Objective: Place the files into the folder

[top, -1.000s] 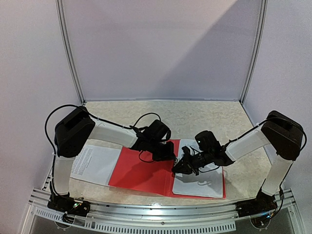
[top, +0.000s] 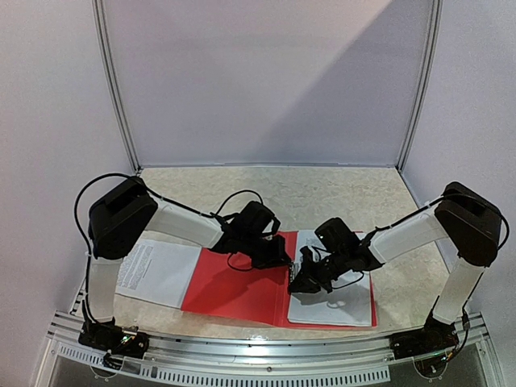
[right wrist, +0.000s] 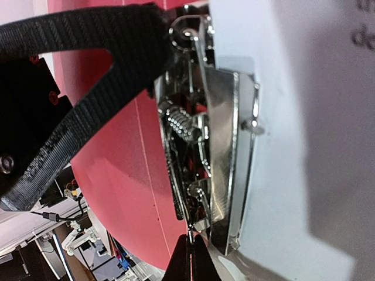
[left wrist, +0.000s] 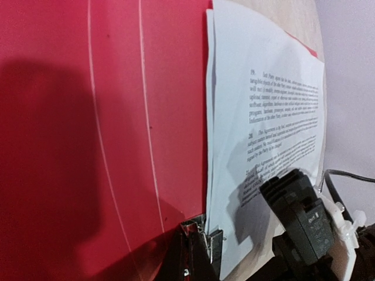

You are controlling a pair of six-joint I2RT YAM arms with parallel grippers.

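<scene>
The red folder (top: 234, 286) lies open, with white printed papers (top: 330, 310) on its right half, along a metal clip mechanism (right wrist: 222, 158) at the spine. Both grippers are at that clip: my left gripper (top: 282, 262) from the upper left, my right gripper (top: 298, 282) just below. In the right wrist view the right gripper's fingertips (right wrist: 190, 240) are shut at the clip's lower end, on its thin metal lever as far as shows. The left fingertips (left wrist: 193, 240) are shut at the clip too; whether anything is between them cannot be made out.
Another printed sheet (top: 153, 274) lies at the left, beside the folder. The back of the table is clear. Walls enclose the sides and back, and a metal rail runs along the front.
The right gripper, folder and papers have shifted very slightly to the right. The left arm is nearly unchanged, its wrist a touch lower.
</scene>
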